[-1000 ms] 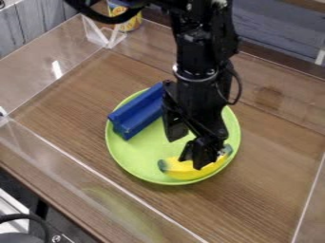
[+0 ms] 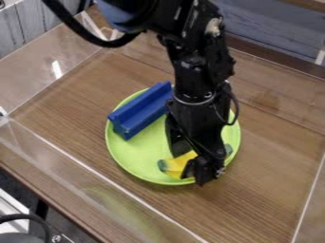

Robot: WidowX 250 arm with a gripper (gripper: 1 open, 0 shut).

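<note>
My black gripper (image 2: pixel 199 158) is low over the front right of a green plate (image 2: pixel 132 150), with its fingers open around a small yellow object (image 2: pixel 174 165). The fingers partly hide that object. A blue bar-shaped block (image 2: pixel 139 109) lies on the left part of the plate.
Clear walls border the wooden table (image 2: pixel 264 190) at the left and right. Bare wood surrounds the plate, with free room to the left and at the front right. The arm hides much of the back middle.
The gripper has shifted slightly over the plate and sits lower around the yellow object, which is now more hidden by the fingers. The blue block stays in place.
</note>
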